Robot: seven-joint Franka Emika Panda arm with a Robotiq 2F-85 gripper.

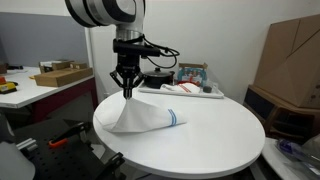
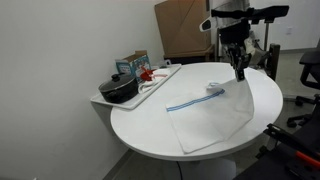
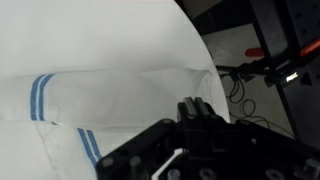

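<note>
A white towel with blue stripes [image 1: 150, 117] lies partly on the round white table [image 1: 215, 140], one part lifted into a peak. At the top of that peak my gripper [image 1: 128, 92] is shut on the cloth, above the near left part of the table. In exterior view 2 the raised cloth [image 2: 238, 100] slopes down from the gripper [image 2: 240, 74], and the rest of the towel lies flat toward the middle. The wrist view shows the striped towel [image 3: 110, 95] stretching left from the dark fingers [image 3: 190, 110]; the pinched spot itself is hard to make out.
A tray [image 2: 150, 90] with a black lidded pot [image 2: 120, 88] and other items stands at the table's far side. Cardboard boxes [image 1: 290, 60] stand beyond the right of the table. The table's right half is clear.
</note>
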